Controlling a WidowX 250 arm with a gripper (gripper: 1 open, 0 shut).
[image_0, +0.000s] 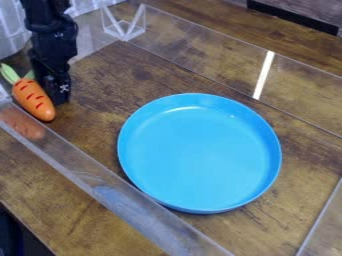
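An orange toy carrot with green leaves lies at the far left, against the clear wall of the bin. The dark gripper is low beside it, toward the upper left, just above and right of the carrot; its fingers are dark and hard to tell apart from the arm. A large blue plate sits empty in the middle right of the wooden floor.
Clear plastic walls run along the left, bottom and right of the work area. A white tape strip is at the upper right. The wood floor between carrot and plate is clear.
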